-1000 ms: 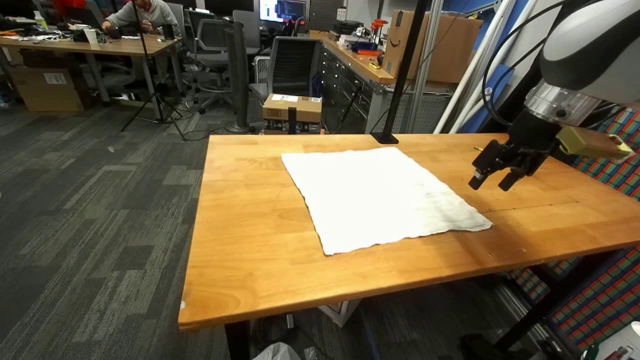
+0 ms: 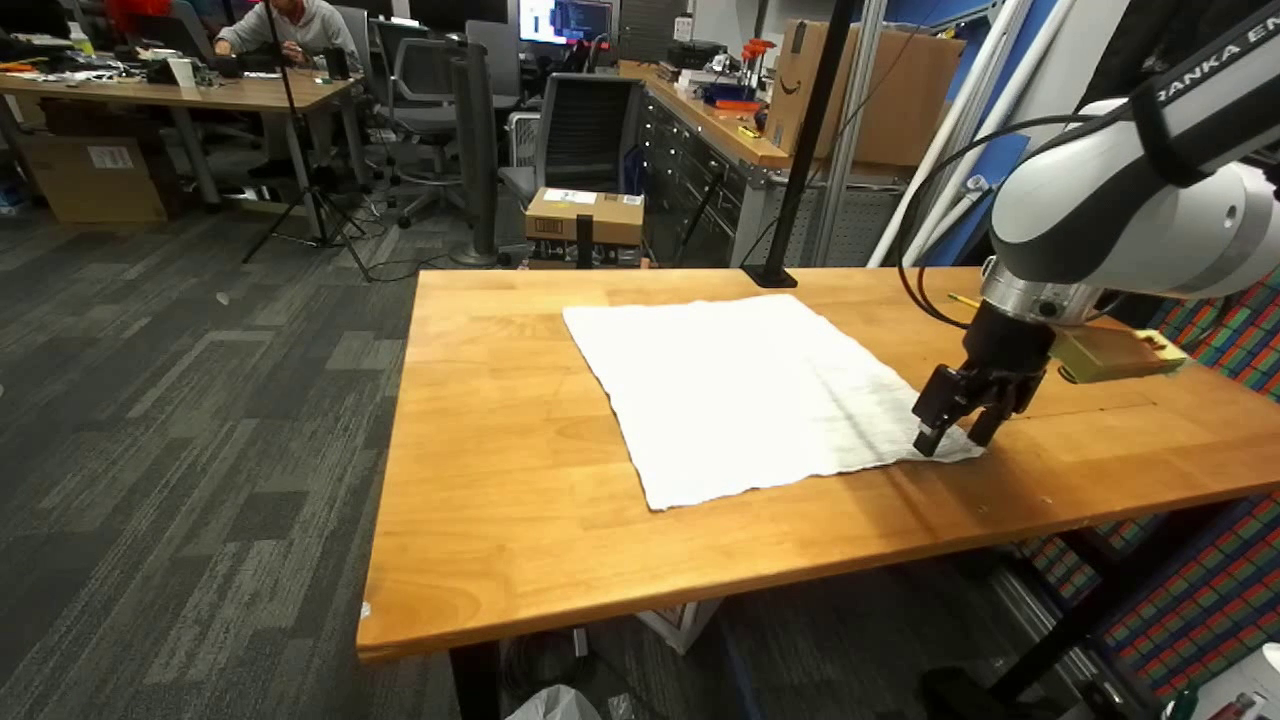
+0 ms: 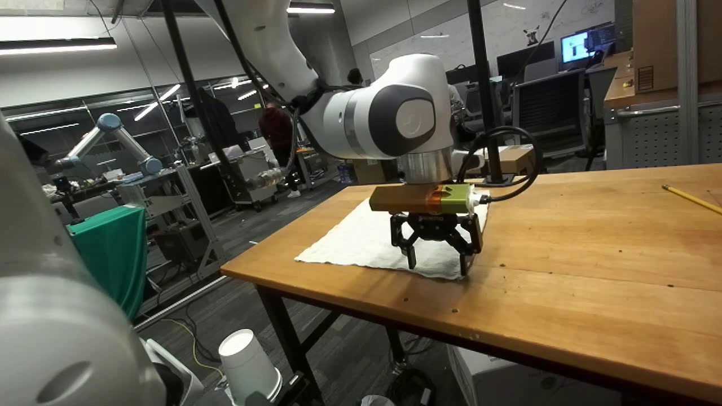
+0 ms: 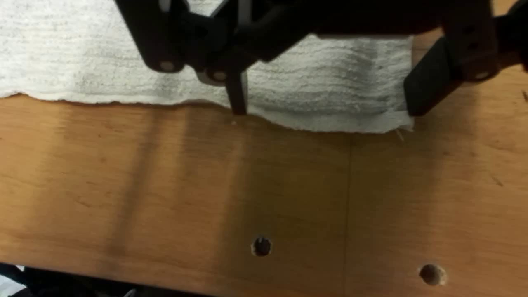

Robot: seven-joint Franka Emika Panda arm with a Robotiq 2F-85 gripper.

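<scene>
A white cloth (image 2: 732,402) lies spread flat on the wooden table, its near-right corner under my gripper (image 2: 955,439). In exterior view 2 the gripper (image 3: 437,268) points down over the cloth (image 3: 365,237), its two fingers wide apart. Seen from the wrist, the open gripper straddles the corner part of the cloth (image 4: 331,94): one finger (image 4: 237,96) is by the front hem, the other finger (image 4: 426,81) at the side edge. Nothing is pinched between them. Whether the tips touch the table is hard to tell.
Bare wood of the table (image 2: 504,480) surrounds the cloth. A yellow pencil (image 3: 694,199) lies towards the table's far side. A black post (image 2: 792,180) rises at the back edge. Small holes (image 4: 261,246) dot the tabletop near its front edge.
My gripper has come down and slightly left in exterior view 1, from above the table to the cloth's near-right corner. It stays open, and the cloth lies as before.
</scene>
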